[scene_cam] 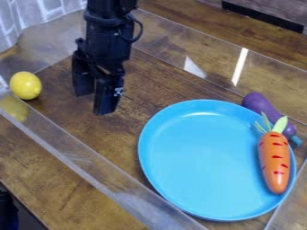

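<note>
My black gripper (96,90) hangs over the wooden surface left of centre, its fingers pointing down; whether it is open or shut is hard to tell. A yellow lemon (27,84) lies to its left. To the right, an orange toy carrot (275,163) lies on the right part of a blue plate (198,162), and a purple eggplant (259,105) lies just behind it, at the plate's back right.
A clear transparent wall (108,184) runs along the front left. The wooden surface (180,72) behind the plate and below the gripper is clear.
</note>
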